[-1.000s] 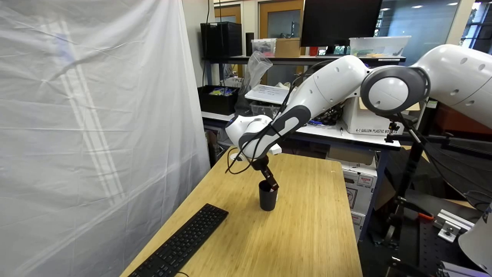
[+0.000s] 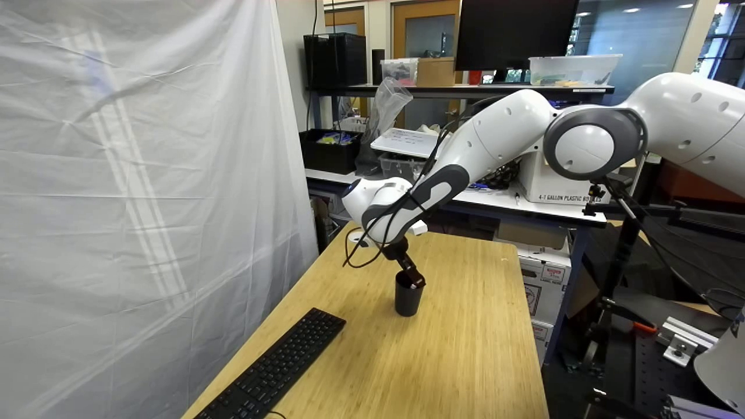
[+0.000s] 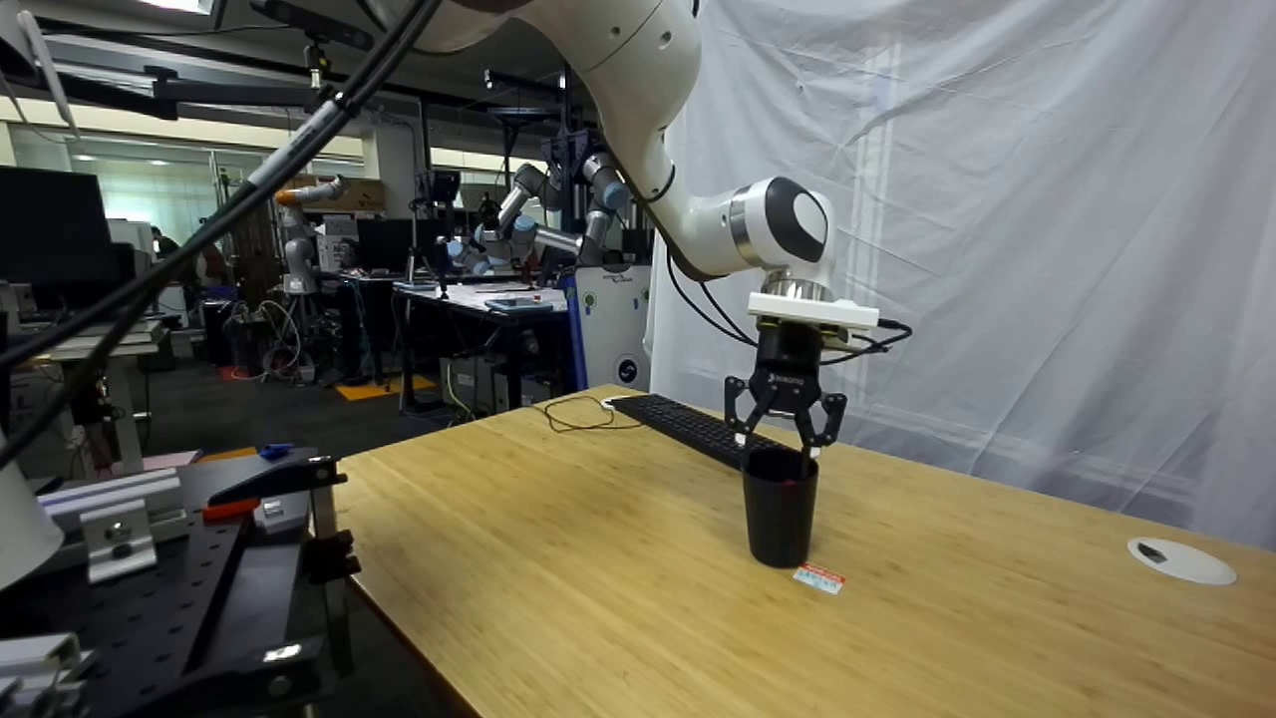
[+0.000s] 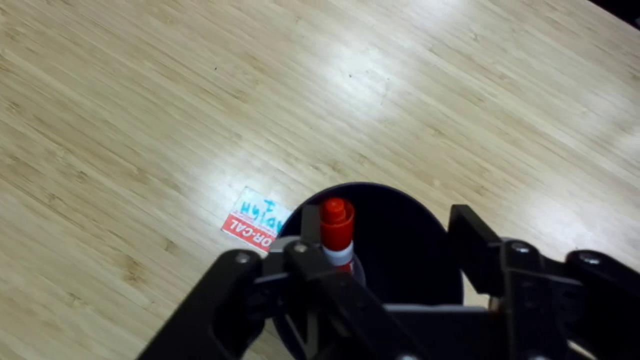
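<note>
A black cup (image 3: 779, 515) stands upright on the wooden table, and inside it is a red-topped marker (image 4: 337, 227) with a white band. My gripper points down over the cup, its fingers apart. In the wrist view, one finger (image 4: 310, 223) is right beside the marker inside the rim; whether they touch I cannot tell. The other finger (image 4: 469, 240) is at the cup's opposite edge, with dark cup interior between it and the marker. The marker's lower part is hidden. In exterior view 1, the cup (image 2: 408, 296) partly hides the fingertips.
A small red-and-white label (image 3: 820, 578) lies on the table by the cup's base. The black keyboard (image 2: 279, 363) runs along the curtain side. A white disc (image 3: 1181, 561) is set near the table's edge. Much of the tabletop (image 2: 461, 335) is bare.
The cup has shifted slightly to the right and away from the exterior view 1 camera. My gripper has moved a little the same way. The keyboard is where it was.
</note>
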